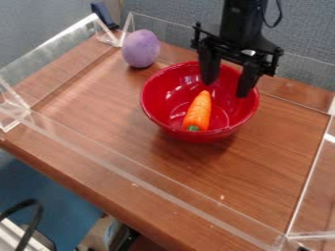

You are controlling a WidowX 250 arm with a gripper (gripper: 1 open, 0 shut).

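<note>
The black gripper (228,71) hangs over the back of a red bowl (170,113), its two fingers spread apart with nothing visible between them. An orange carrot toy (199,110) with a green end lies inside the bowl, below and in front of the gripper. A purple egg-shaped object (141,49) sits on the wooden table to the left behind the bowl.
The wooden table (131,186) has clear room in front of and left of the bowl. Clear low walls line its edges, and a grey backdrop stands behind. A cable and equipment sit off the table at the lower left.
</note>
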